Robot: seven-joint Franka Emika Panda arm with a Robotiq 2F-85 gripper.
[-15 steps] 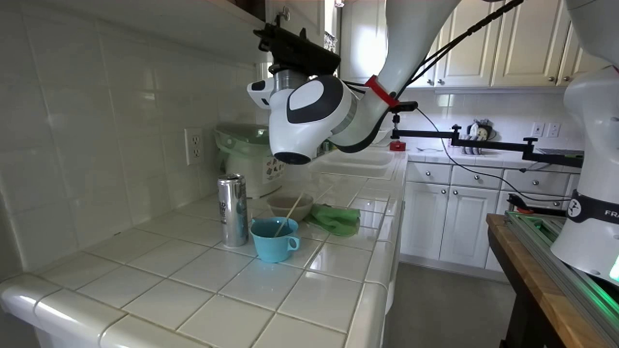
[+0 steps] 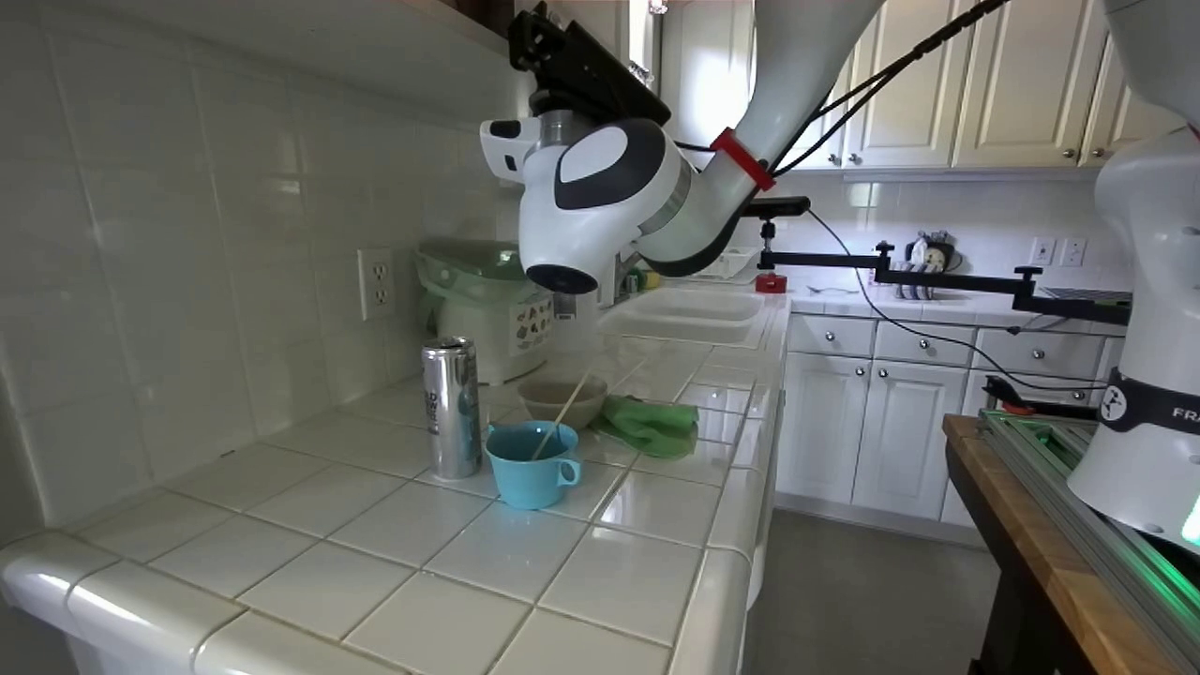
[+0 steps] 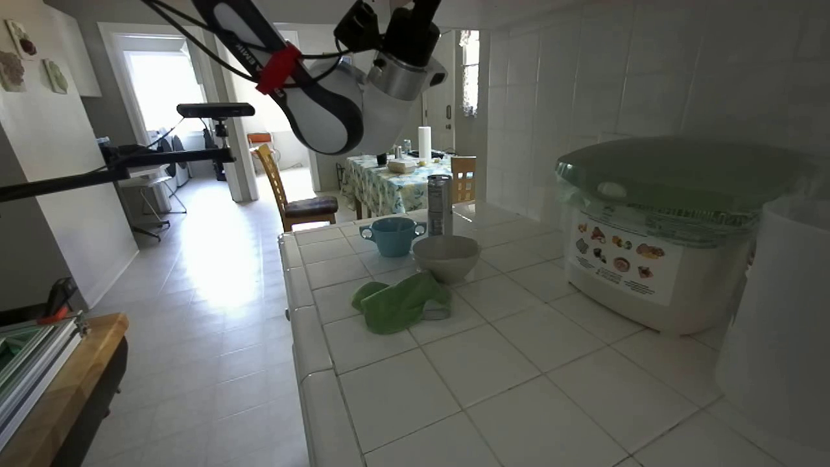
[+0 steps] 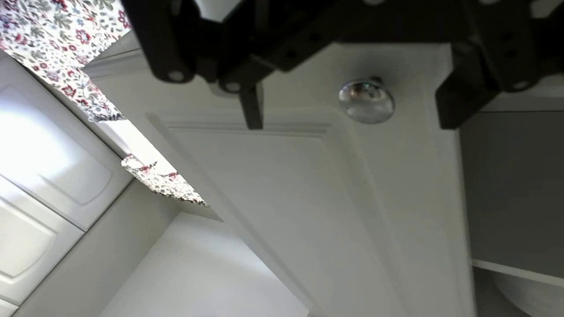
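Between the spread fingers of my gripper, the wrist view shows a round, shiny cabinet knob (image 4: 367, 101). The knob is on a pale panelled cabinet door (image 4: 275, 174), which stands ajar, with the dark cabinet interior (image 4: 513, 185) visible past its edge. One dark fingertip (image 4: 252, 108) is left of the knob and the other is to its right, with clear space on both sides. In exterior view 1 the gripper (image 2: 526, 34) is raised high by the upper cabinet, and the knob is hidden there.
On the tiled counter below stand a silver can (image 2: 452, 407), a blue two-handled cup (image 2: 531, 463) with a stick in it, a bowl (image 2: 562, 399) and a green cloth (image 2: 652, 426). A lidded bin (image 3: 646, 233) is by the wall. The counter's near part is clear.
My gripper and wrist have risen slightly and the gripper has tilted, now covering the knob that was visible above it in exterior view 1. The counter objects have not moved.
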